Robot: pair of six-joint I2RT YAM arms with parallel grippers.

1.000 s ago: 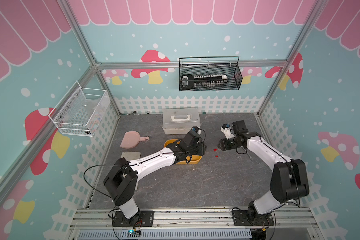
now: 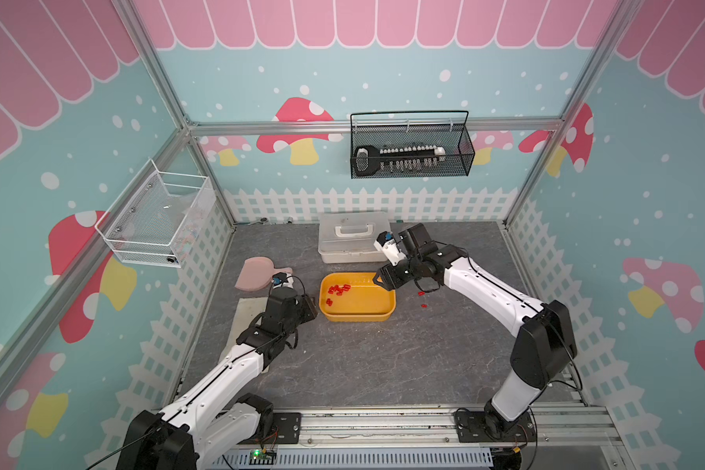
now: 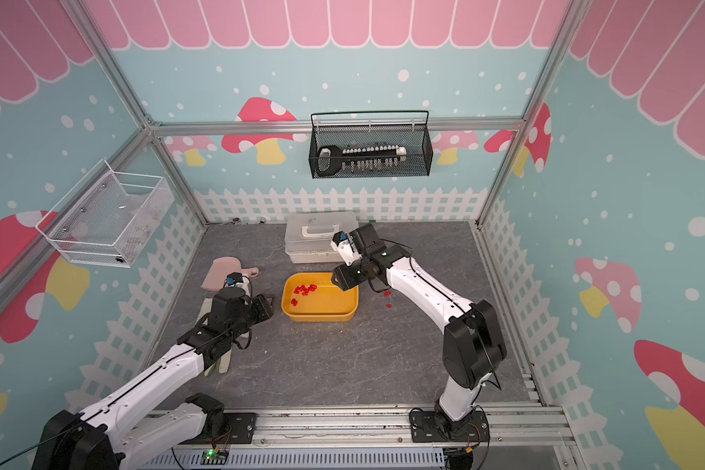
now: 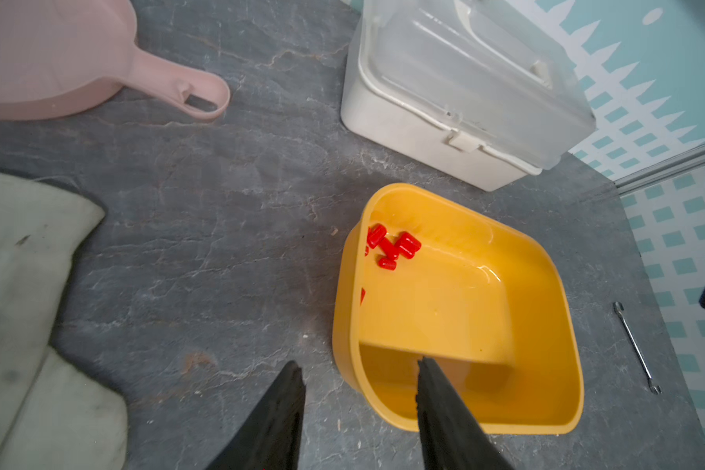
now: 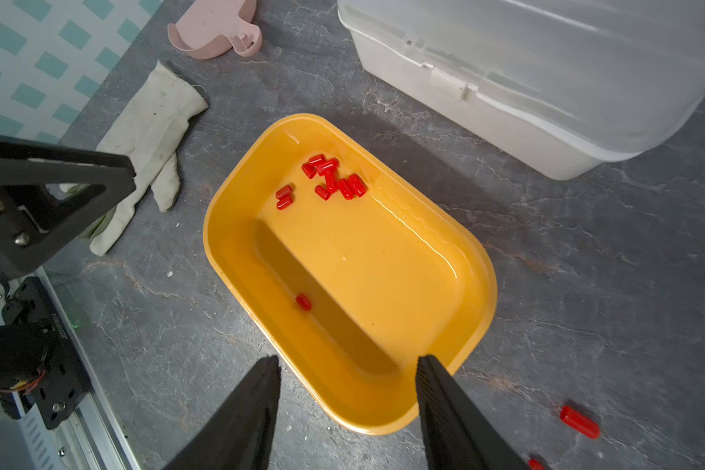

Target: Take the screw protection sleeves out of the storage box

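Note:
Several small red sleeves lie in the far left part of the yellow storage box, and a single red sleeve rests by its near wall. On the table right of the box lies another red sleeve, with one more partly cut off below it. My right gripper is over the box's right end, its fingers apart and nothing between them. To the left of the box hangs my left gripper, fingers also apart and empty. The top views show both arms clear of the red pile.
Behind the box stands a clear-lidded toolbox. A pink dustpan and a pale cloth lie at the left. A small wrench is on the table to the right. The front of the table is bare.
My left arm has swung left off the box, uncovering the red sleeves inside. My right arm has moved left from the table to the box's right end.

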